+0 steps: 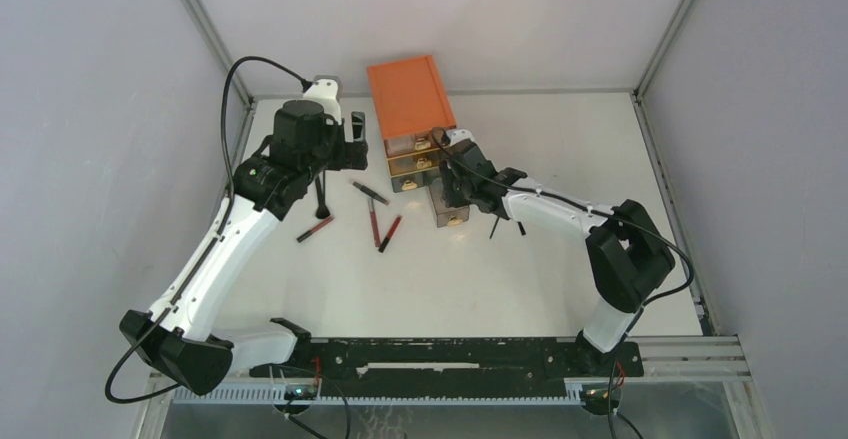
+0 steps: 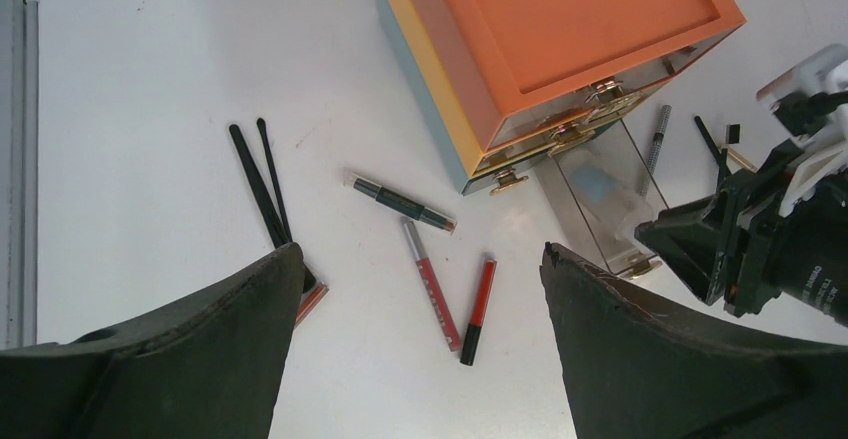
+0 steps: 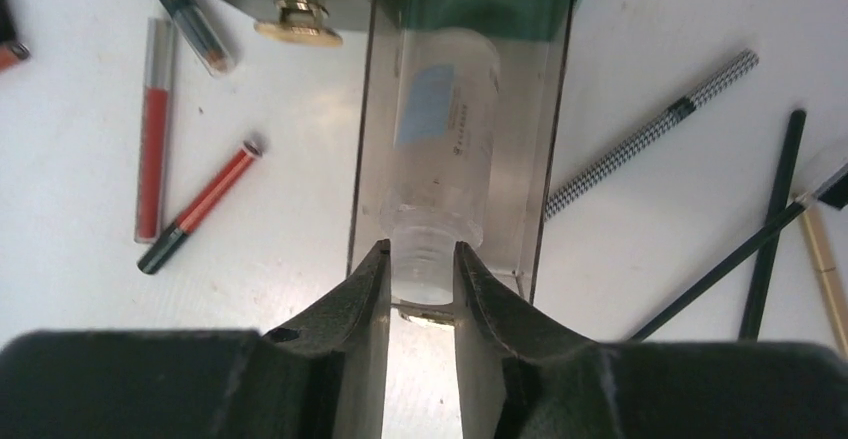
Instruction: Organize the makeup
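An orange makeup box (image 1: 410,94) with small drawers has its lower drawer (image 3: 530,159) pulled out, holding a clear bottle (image 3: 440,129) with a pale blue label. My right gripper is over the drawer's front end, its fingertips at the bottle's near end, partly open; whether they touch it I cannot tell. My left gripper stands open above the table, left of the box. Below it lie a red-black pencil (image 2: 478,309), a red tube (image 2: 432,289), a dark pen (image 2: 400,201) and black brushes (image 2: 255,179).
Right of the drawer lie a patterned stick (image 3: 650,134), black sticks (image 3: 775,209) and a tan stick (image 3: 830,279). The front of the white table (image 1: 460,289) is clear. Walls enclose the back and sides.
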